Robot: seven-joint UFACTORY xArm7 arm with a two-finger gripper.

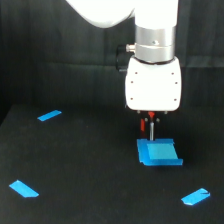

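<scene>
My gripper (150,133) points straight down below the white hand of the arm. Its thin fingertips stand just at or over the back edge of a blue square (162,153) on the dark table. Whether they touch it, I cannot tell. A small red part (142,126) shows beside the fingers. It is too small to tell whether it belongs to the gripper or is a separate object. The fingers look close together, but the gap between them cannot be made out.
Blue tape strips lie on the dark tabletop (90,160): one at the back left (49,115), one at the front left (24,188) and one at the front right (195,197). The table's middle and left are clear. A dark curtain (60,60) hangs behind.
</scene>
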